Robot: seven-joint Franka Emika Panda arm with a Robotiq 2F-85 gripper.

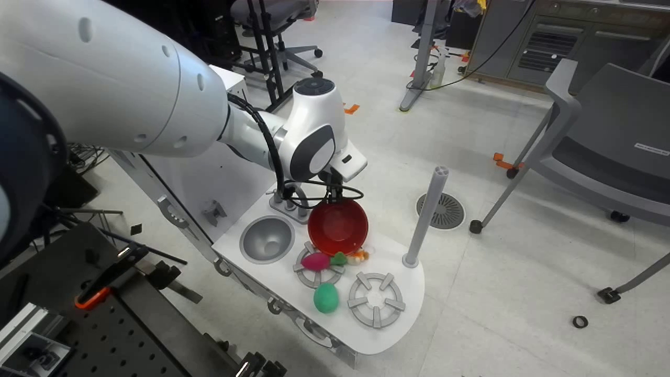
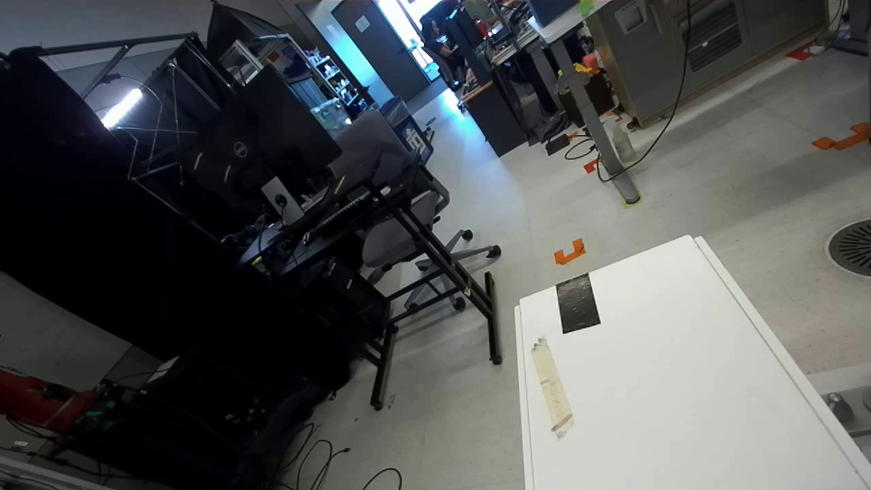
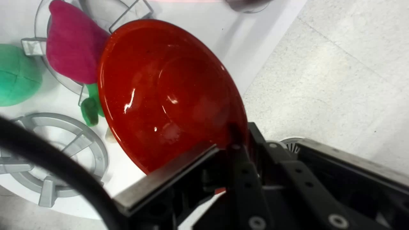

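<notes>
My gripper is shut on the rim of a red bowl [image 1: 337, 227]. Tilted, the bowl's inside faces exterior view 1, and no contents show in it. It is by the back edge of the white play-kitchen counter, between the faucet and the burners; whether it touches the counter I cannot tell. Just in front of it a magenta toy vegetable [image 1: 315, 261] with a green end lies on one burner [image 1: 309, 276]. A green ball-like toy [image 1: 326, 298] sits on the counter in front of that. A small orange-and-white item [image 1: 358, 256] is partly visible beside the bowl.
The grey sink basin [image 1: 267, 239] is left of the bowl, with the faucet [image 1: 302, 202] behind it. A second burner [image 1: 377, 300] at the right is bare. Near it a grey post [image 1: 427, 217] rises from the counter's edge.
</notes>
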